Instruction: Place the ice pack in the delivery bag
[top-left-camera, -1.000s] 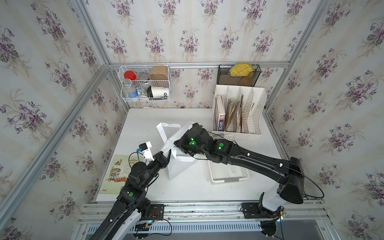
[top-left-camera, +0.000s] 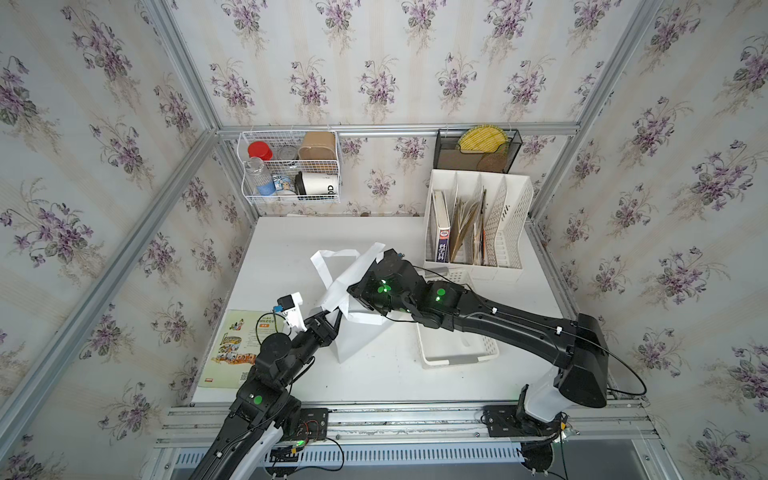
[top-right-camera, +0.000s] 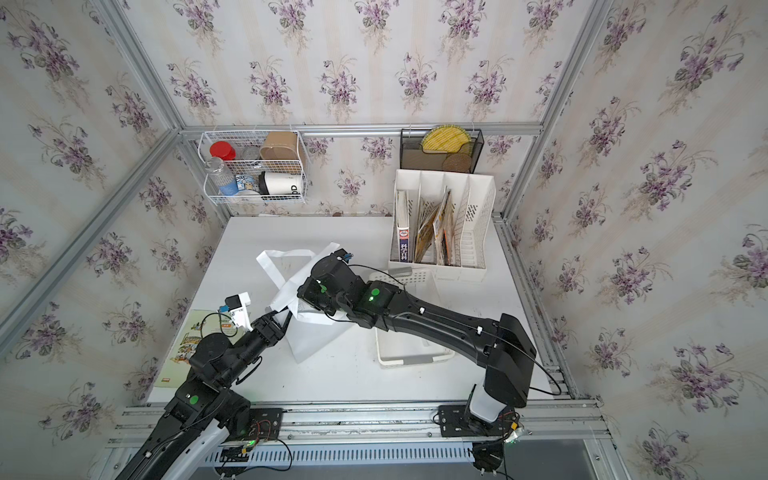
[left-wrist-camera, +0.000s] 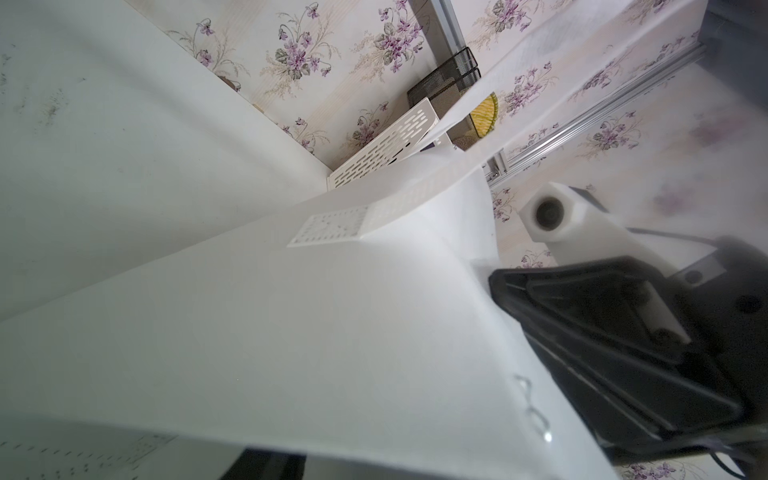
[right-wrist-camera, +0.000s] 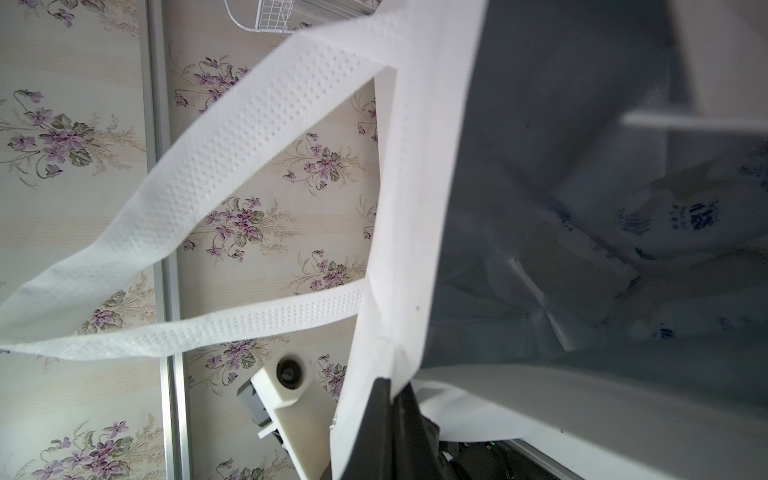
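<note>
The white delivery bag (top-left-camera: 360, 344) is held up at the table's middle, handles loose on top. My right gripper is shut on its rim; the right wrist view looks into the dark lining, where white packs with blue print (right-wrist-camera: 692, 216) lie. My left gripper (top-left-camera: 334, 318) is at the bag's left side, low near the rim. In the left wrist view a black finger (left-wrist-camera: 576, 320) lies against the white fabric; whether anything is between the fingers is unclear.
A white basket (top-left-camera: 456, 356) lies right of the bag, under the right arm. A file organizer (top-left-camera: 512, 224) stands back right, a green leaflet (top-left-camera: 228, 360) at left. Wire racks (top-left-camera: 288, 168) hang on the back wall. The back left of the table is clear.
My left gripper has shifted slightly down and to the left. The bag's top and handles have moved a little; the right arm is nearly still.
</note>
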